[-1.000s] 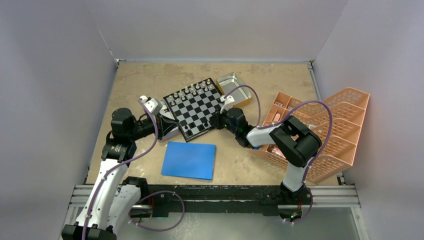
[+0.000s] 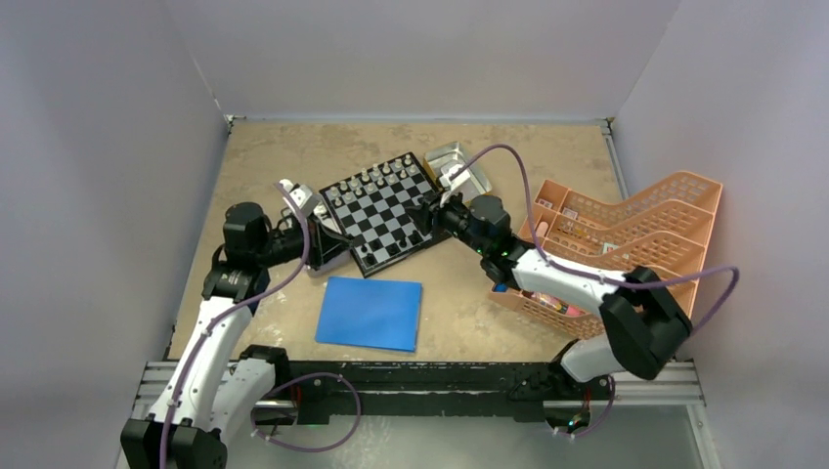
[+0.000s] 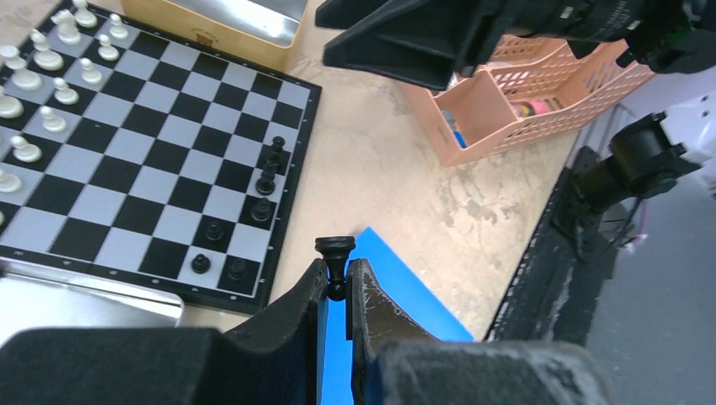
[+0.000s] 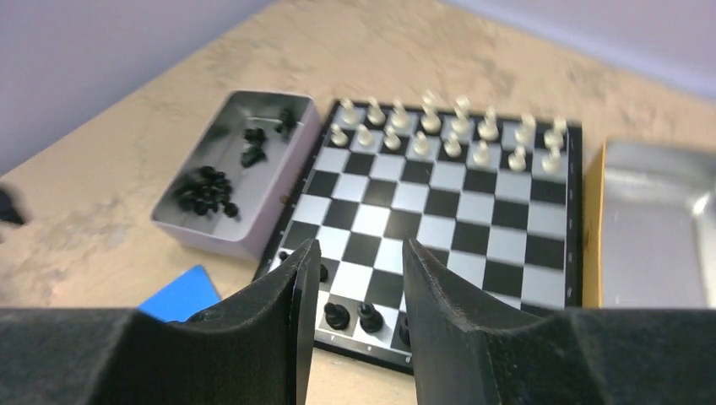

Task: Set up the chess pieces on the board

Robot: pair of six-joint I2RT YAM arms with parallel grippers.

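The chessboard point(image 3: 177, 126) has white pieces point(image 4: 452, 150) along one side and several black pieces point(image 3: 262, 210) along the opposite side. My left gripper is shut on a black chess piece point(image 3: 334, 247), held by its head with its base pointing out, beside the board's near edge. My right gripper is open, nothing seen between its fingers, above the board's side with the black pieces. More black pieces point(image 4: 211, 187) lie in a metal tray point(image 4: 266, 202) beside the board.
An empty metal tray point(image 2: 458, 161) stands at the board's back right. A pink organiser point(image 2: 635, 244) fills the right side. A blue mat point(image 2: 368, 313) lies in front, with bare table around it.
My right arm has risen and shifted, its forearm swinging toward the front right. My left arm has moved slightly, still with the piece.
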